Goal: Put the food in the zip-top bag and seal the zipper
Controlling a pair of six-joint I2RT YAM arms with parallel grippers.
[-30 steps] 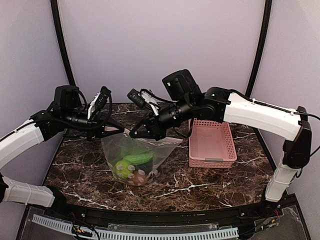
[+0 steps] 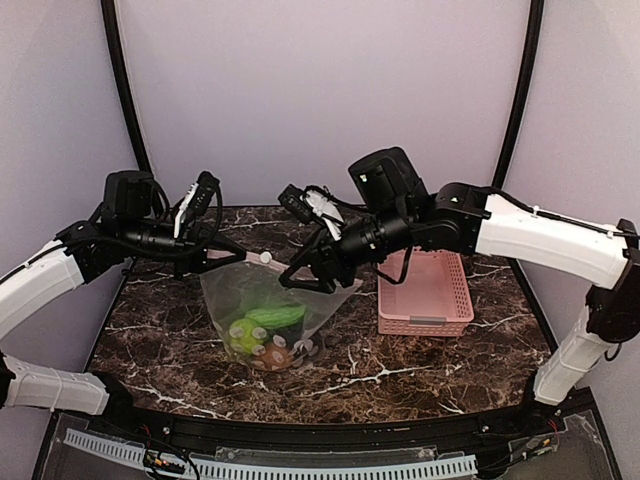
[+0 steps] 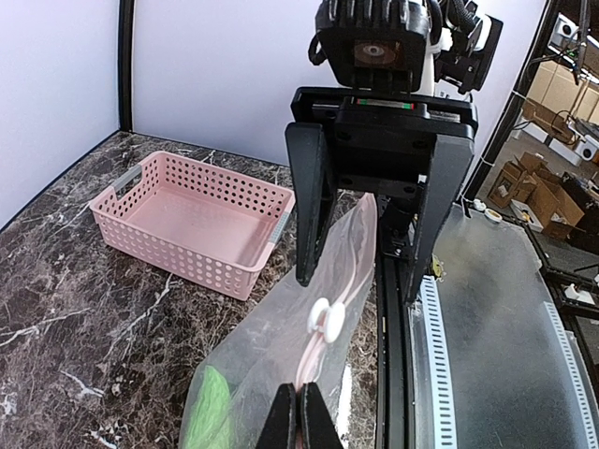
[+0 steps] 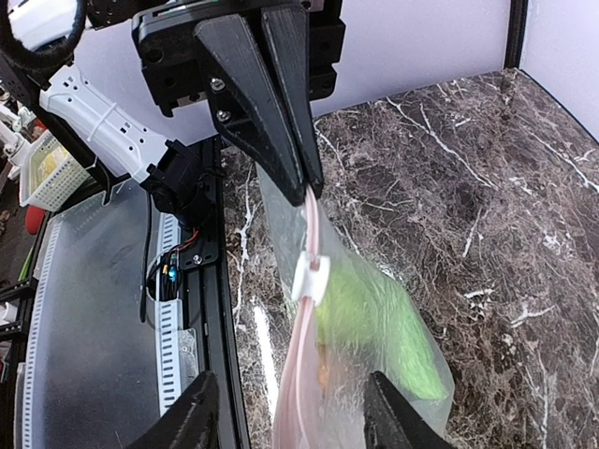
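The clear zip top bag hangs upright with its pink zip strip along the top. Inside it lie a long green vegetable, a round yellow-green item and a brown one. My left gripper is shut on the bag's top left corner, the strip pinched between its fingers. A white zip slider sits on the strip close beside those fingertips. To the slider's right, my right gripper stands open, its fingers apart on either side of the strip without gripping it.
An empty pink basket stands on the dark marbled table, right of the bag. The table in front of the bag and to its left is clear. A black rail runs along the front edge.
My right gripper has moved right along the strip and away from the left one, which leaves the white slider in plain sight. The left gripper and the food have hardly moved.
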